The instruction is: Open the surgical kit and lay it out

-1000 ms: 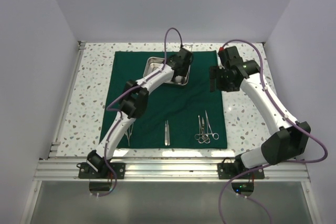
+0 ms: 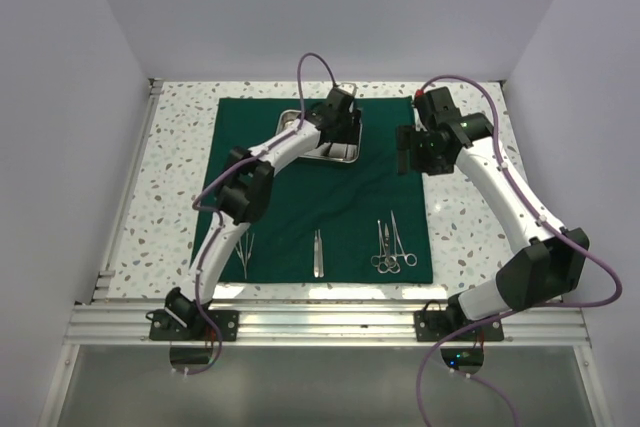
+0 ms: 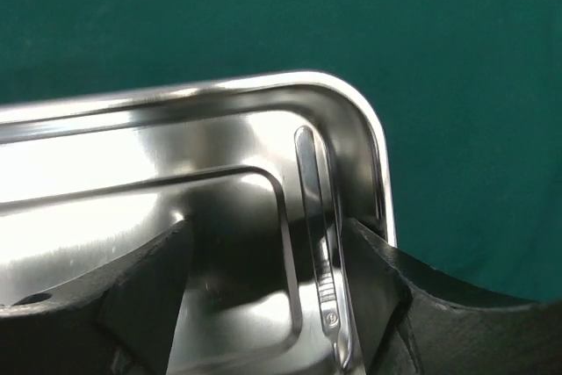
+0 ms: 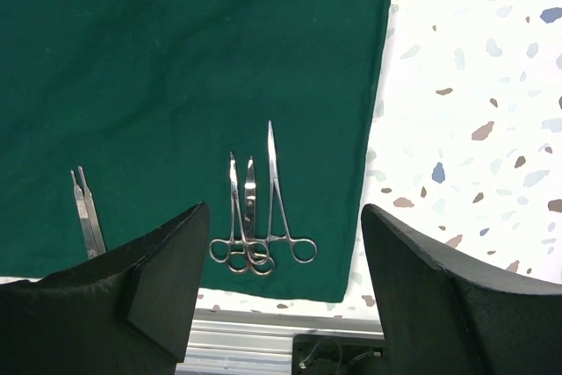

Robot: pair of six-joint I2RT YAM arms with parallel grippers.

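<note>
The metal tray [image 2: 310, 154] lies on the upper part of the green cloth. Over its right end, my left gripper is open. A slim scalpel handle [image 3: 313, 204] rests inside the tray along the end wall, between the spread fingers and close to the right-hand one, not clasped. That right finger [image 3: 373, 292] reaches down at the tray's end wall; whether it touches is unclear. My right gripper hangs at the cloth's right edge, open and empty. Scissor-like ring-handled instruments [image 2: 388, 255] lie at the cloth's lower right.
Two scalpel handles [image 2: 318, 253] lie at the lower middle of the green cloth [image 2: 350, 207]. More thin instruments [image 2: 244, 249] sit at lower left, partly behind the left arm. The cloth's centre is bare. Speckled tabletop [image 2: 465, 217] shows on the right.
The left arm has shifted slightly left. The right arm and the laid-out instruments look unmoved.
</note>
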